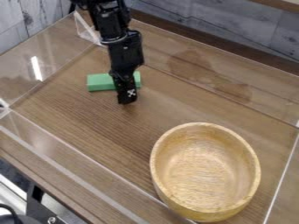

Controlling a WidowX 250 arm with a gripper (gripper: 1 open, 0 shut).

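Observation:
The black robot gripper [126,87] reaches down from the top left over a flat green block [100,82] on the wooden table. Its fingertips are low at the block's right end and partly cover it. The gripper looks narrow, but whether anything is between the fingers is hard to make out.
A large round wooden bowl [205,172] stands at the front right. The wooden table [222,87] is otherwise clear around the middle and right, with grey walls along the back and left and cables at the lower left corner.

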